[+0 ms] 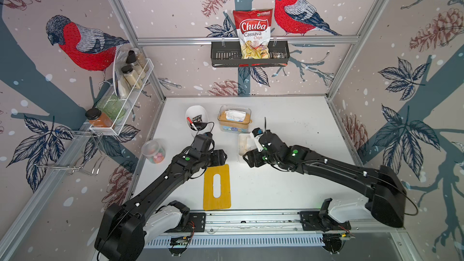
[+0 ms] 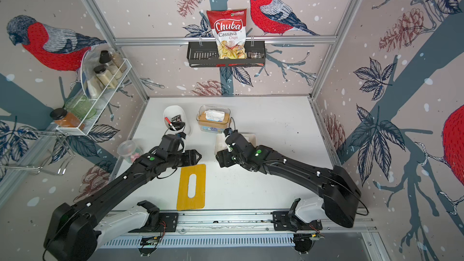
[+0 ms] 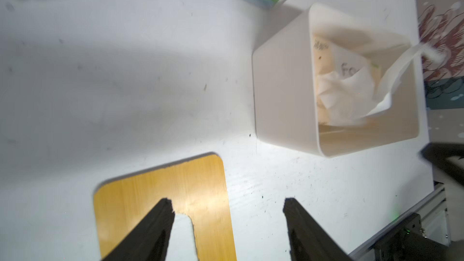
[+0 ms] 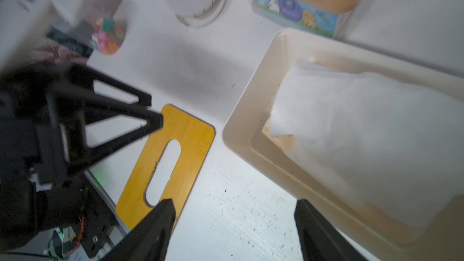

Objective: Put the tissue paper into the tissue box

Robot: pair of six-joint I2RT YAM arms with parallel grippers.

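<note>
A white open container (image 4: 251, 145) holds white tissue paper (image 4: 367, 130) on a tan packet. My right gripper hangs over the container's near side, its fingers apart with nothing between them in the right wrist view. My left gripper is above the table, left of that container, also open and empty. A yellow lid with an oval slot (image 1: 209, 188) lies flat at front left. Behind the container stands a clear box with a tan rim (image 1: 234, 123) and white paper in its top.
A white holder with utensils (image 2: 169, 113) stands at back left, with a clear tub (image 2: 128, 149) of colourful items left of it. A wire shelf of jars hangs on the left wall. The right side of the table is clear.
</note>
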